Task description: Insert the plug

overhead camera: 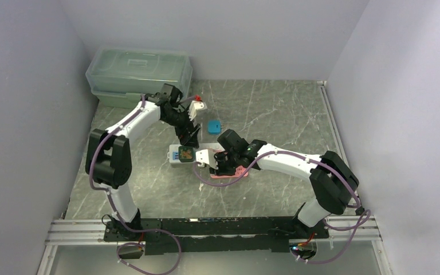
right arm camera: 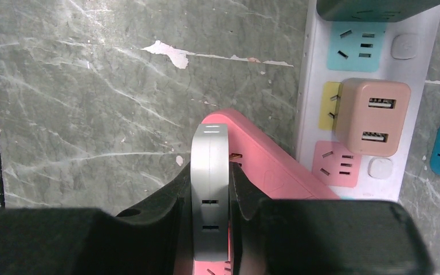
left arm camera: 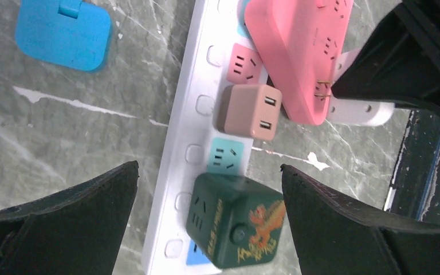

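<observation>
My right gripper is shut on a white plug, held at the pink power strip, its prongs partly visible in the left wrist view. My left gripper hangs open above the white power strip (left arm camera: 175, 143). That strip carries a green block plug and a pink USB plug; in the right wrist view it lies right of the pink strip. A blue plug (overhead camera: 214, 126) lies loose behind the strips.
A translucent green lidded box (overhead camera: 137, 74) stands at the back left. Walls border both sides. The marble surface (overhead camera: 275, 114) is clear at the back right.
</observation>
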